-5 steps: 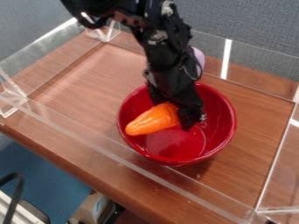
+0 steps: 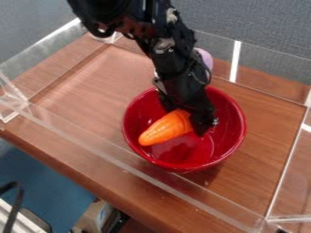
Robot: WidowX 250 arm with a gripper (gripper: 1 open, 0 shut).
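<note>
An orange carrot (image 2: pixel 163 130) lies tilted inside a red bowl (image 2: pixel 216 157), toward its left side. My black gripper (image 2: pixel 195 115) reaches down into the bowl from above, at the upper right end of the carrot. Its fingers are dark and overlap that end, so I cannot tell whether they are shut on it.
A purple object (image 2: pixel 205 56) sits behind my arm. Clear plastic walls border the wooden table (image 2: pixel 85 82), whose left part is empty.
The carrot has shifted slightly within the bowl, and my gripper has moved slightly near it.
</note>
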